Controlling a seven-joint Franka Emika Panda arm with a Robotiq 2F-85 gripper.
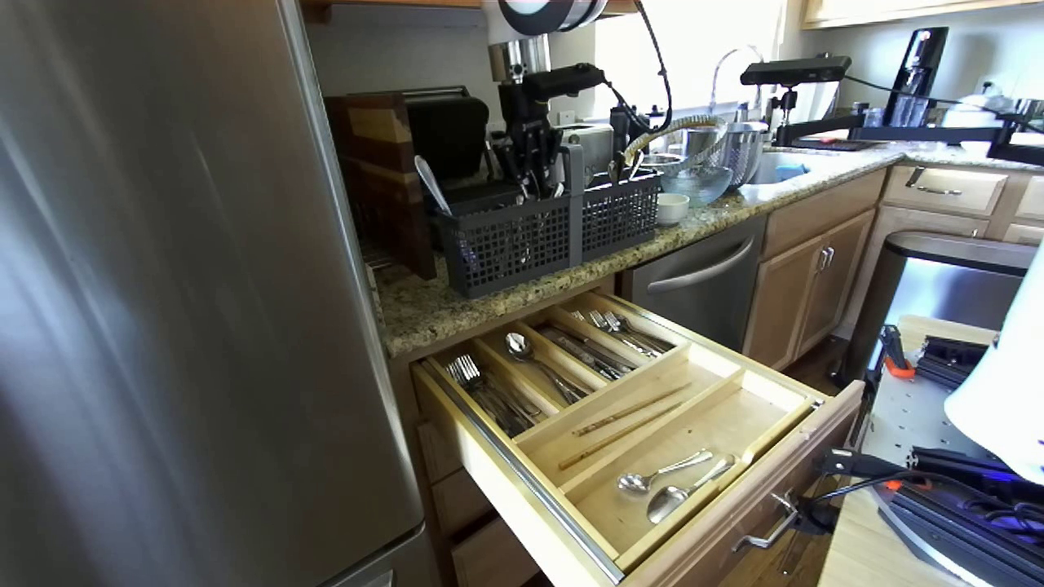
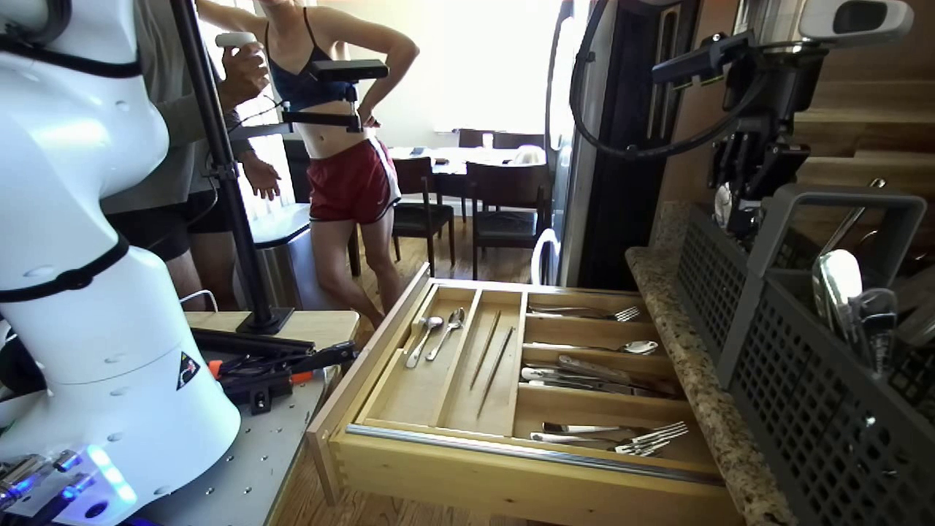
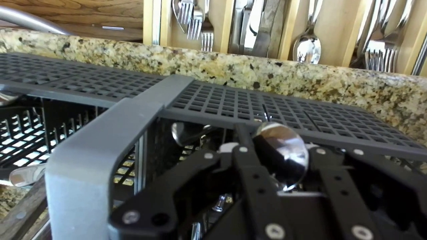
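Observation:
In the wrist view, my gripper is part open, its black fingers on either side of a shiny spoon in the grey cutlery basket. The spoon's bowl points up near the basket's rim; whether the fingers touch it I cannot tell. Its handle is hidden below. From outside, the gripper reaches down over the left half of the basket. In front of the counter, a wooden drawer stands pulled out, with forks, spoons and knives in separate compartments.
The basket's arched handle rises close beside my gripper. A wooden board stands left of the basket, a small white bowl right of it. Two chopsticks and two spoons lie in the drawer's front compartments.

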